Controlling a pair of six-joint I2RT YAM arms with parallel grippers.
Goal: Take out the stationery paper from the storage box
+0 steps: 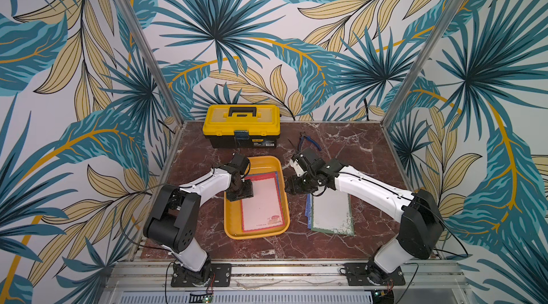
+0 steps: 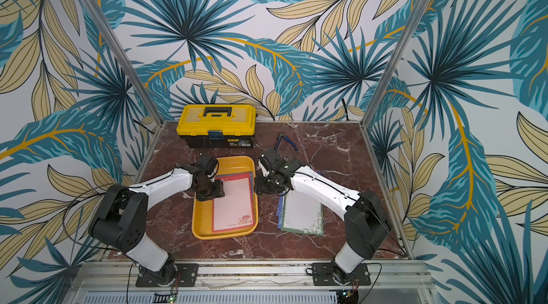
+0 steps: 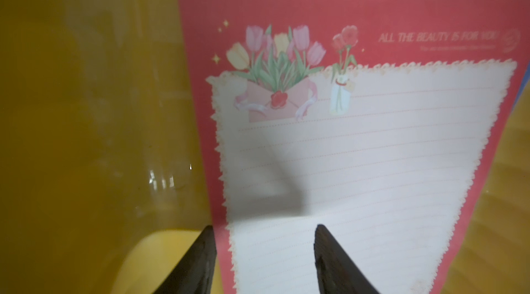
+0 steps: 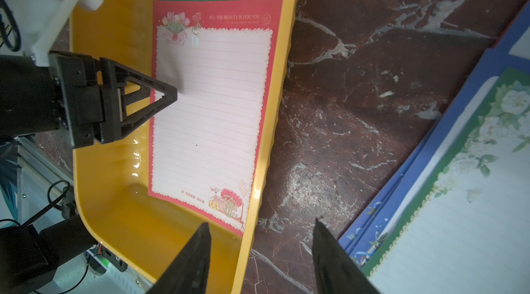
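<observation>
Inside the yellow storage box (image 1: pixel 229 225) lies a stack of stationery paper, with a red-bordered sheet (image 4: pixel 215 106) on top. Green and blue edges peek out beneath it at the far end. My left gripper hangs over the left side of this sheet, part open, with no paper visibly gripped. In the right wrist view its fingers (image 4: pixel 144 112) show over the paper's left edge; whether they touch it I cannot tell. Past the box's right wall is my right gripper, part open and empty.
Right of the box, other sheets with green (image 4: pixel 441 205) and blue (image 4: pixel 381 205) borders lie on the marble table (image 4: pixel 342 128). A yellow-lidded toolbox (image 1: pixel 242 124) stands behind the box, with blue-handled pliers (image 1: pixel 309 142) to its right. Bare table separates box and loose sheets.
</observation>
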